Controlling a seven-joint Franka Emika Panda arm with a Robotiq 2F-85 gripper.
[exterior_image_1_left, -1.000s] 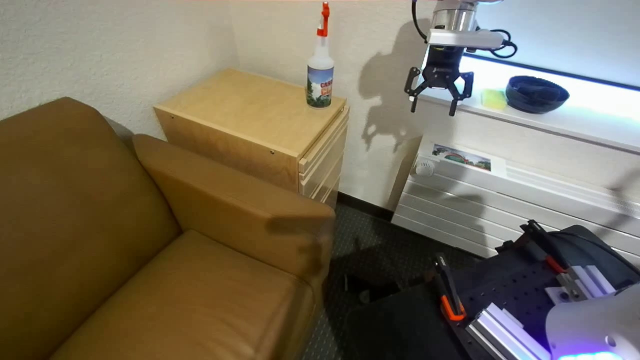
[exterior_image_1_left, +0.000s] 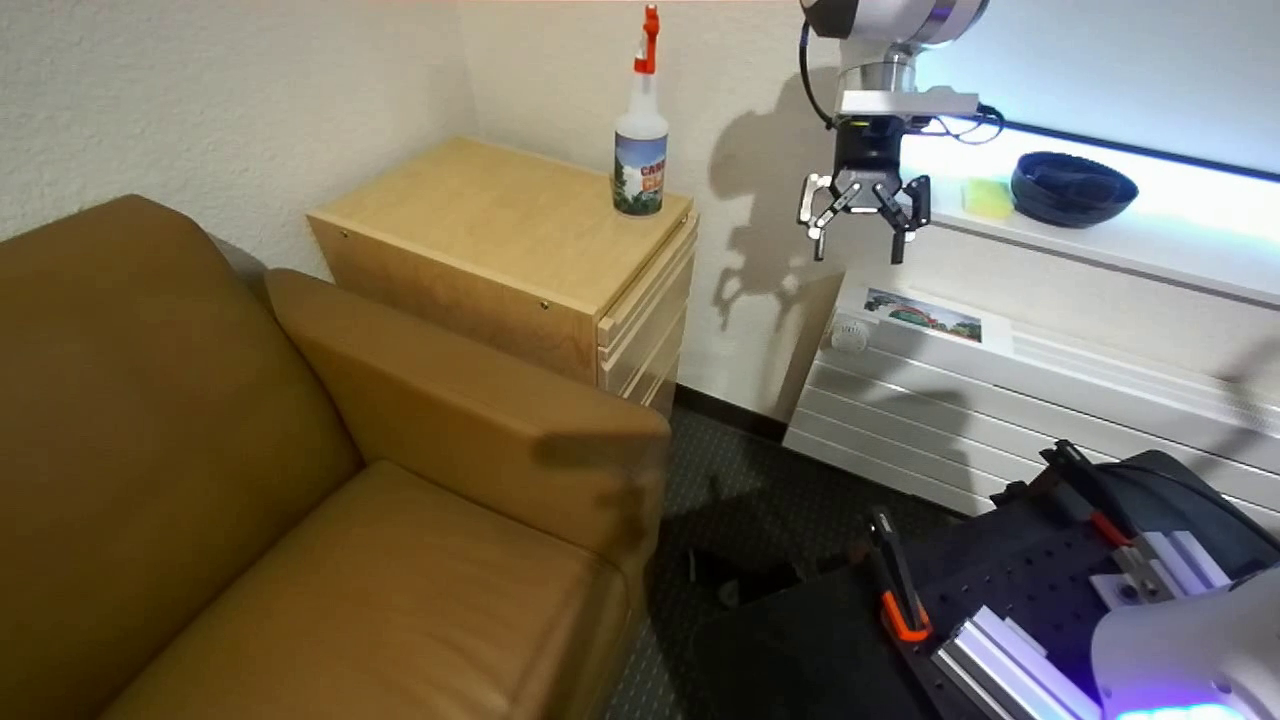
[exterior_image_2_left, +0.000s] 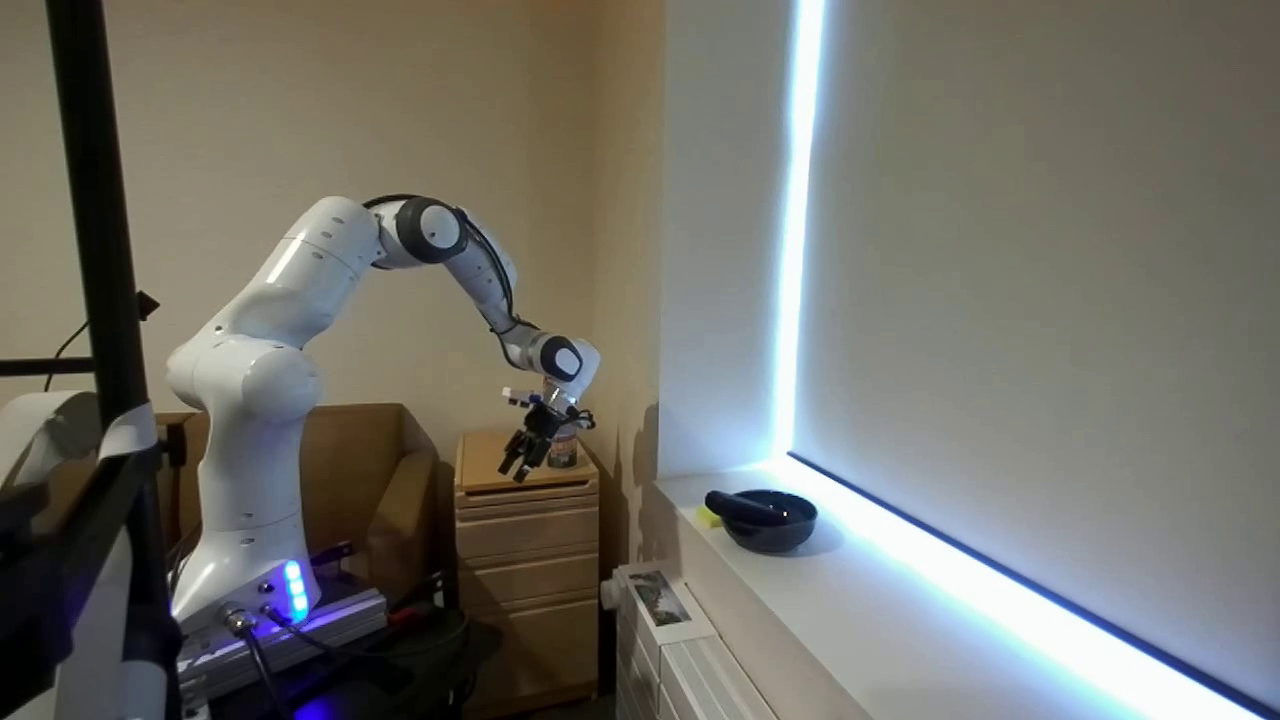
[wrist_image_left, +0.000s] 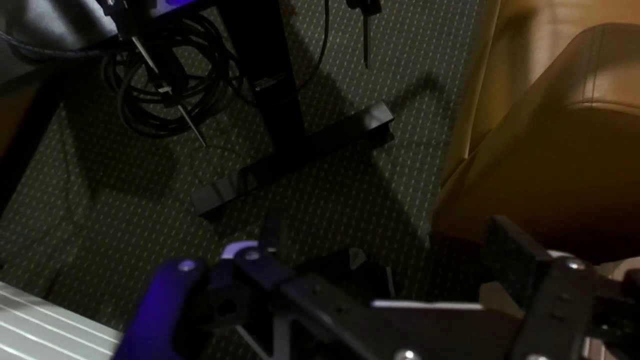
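Note:
My gripper (exterior_image_1_left: 860, 247) hangs in the air between the wooden cabinet and the windowsill, above the radiator. Its two fingers are spread apart with nothing between them. In the wrist view, the blurred fingers (wrist_image_left: 514, 252) stand wide apart over dark carpet. A spray bottle (exterior_image_1_left: 639, 162) with a red nozzle stands upright on the cabinet (exterior_image_1_left: 504, 228), well to the left of the gripper in exterior view 1. On the windowsill sit a dark bowl (exterior_image_2_left: 769, 528) with a dark rod-like thing resting in it and a yellow sponge (exterior_image_1_left: 987, 198) beside it.
A brown sofa (exterior_image_1_left: 396, 360) stands against the cabinet. Below the sill is a white radiator (exterior_image_1_left: 912, 402) with a picture card (exterior_image_1_left: 924, 314) on top. Clamps (exterior_image_1_left: 902, 588) rise from the black base table. Much of the cabinet top is bare.
In exterior view 1, my gripper has shifted slightly left and lower, and the wrist has turned somewhat. It was open before and still is. The bottle, bowl and sponge have not moved.

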